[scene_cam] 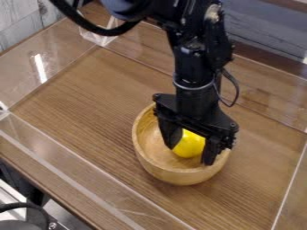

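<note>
A black robot gripper (192, 126) hangs from the top centre and reaches down into a round tan bowl (156, 157) on the wooden table. It stands open, with its fingers either side of a round yellow object (188, 145) in the bowl. The gripper partly hides the yellow object and the back of the bowl; whether the fingers touch it cannot be told.
The wooden tabletop (66, 103) is clear around the bowl. A clear plastic piece sits at the top left, and black cable shows at the lower left edge.
</note>
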